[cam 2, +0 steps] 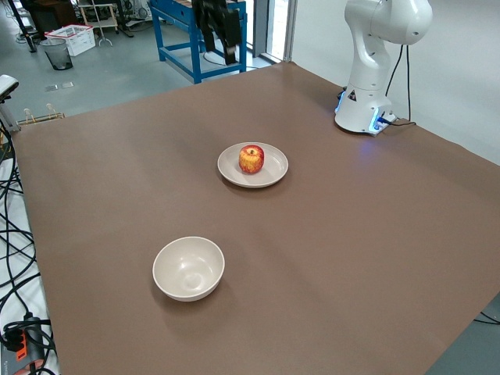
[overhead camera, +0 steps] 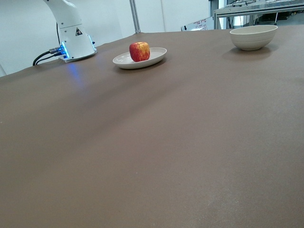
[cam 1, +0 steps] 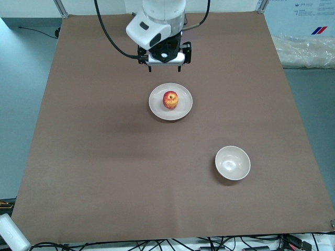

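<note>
A red-yellow apple (cam 1: 170, 100) sits on a white plate (cam 1: 170, 114) near the middle of the brown table. My gripper (cam 1: 164, 68) hangs above the table behind the plate in the left view, its two black fingers apart with nothing seen between them. In the right view only part of it (cam 2: 223, 45) shows at the top edge. A white bowl (cam 1: 233, 163) stands empty, in front of the plate and to its right in the left view. In the top view the apple (overhead camera: 139, 52) is upright on its plate.
The brown table (cam 1: 104, 167) is otherwise clear, with wide free room around plate and bowl. Cables and equipment line the table's near edge in the left view. The arm's base (cam 2: 361, 107) stands at the table's edge in the right view.
</note>
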